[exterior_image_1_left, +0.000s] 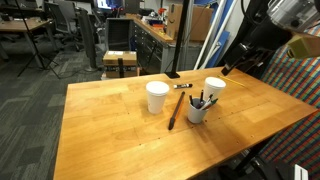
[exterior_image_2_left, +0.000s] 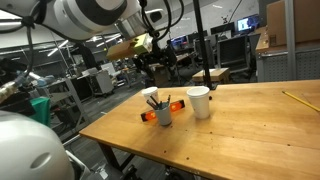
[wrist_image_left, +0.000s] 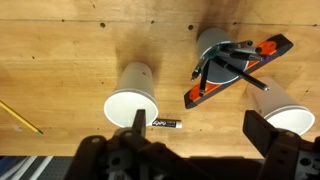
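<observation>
My gripper hangs above the table, its fingers wide apart and nothing between them; in exterior view 1 the gripper (exterior_image_1_left: 228, 68) is above and to the right of the cups. One white cup (exterior_image_1_left: 157, 97) stands upright near the table's middle, and another white cup (exterior_image_1_left: 214, 88) is further right. Between and in front of them is a small cup of pens (exterior_image_1_left: 197, 113). From the wrist view, a white cup (wrist_image_left: 130, 95) sits near the left finger and the other white cup (wrist_image_left: 287, 110) near the right one, partly hidden by it.
An orange-and-black tool (exterior_image_1_left: 176, 110) lies beside the pen cup. Behind it rests a small dark marker (exterior_image_1_left: 183, 86) with a white label. A yellow pencil (wrist_image_left: 20, 117) lies off to one side. The left part of the wooden table (exterior_image_1_left: 100, 125) is clear.
</observation>
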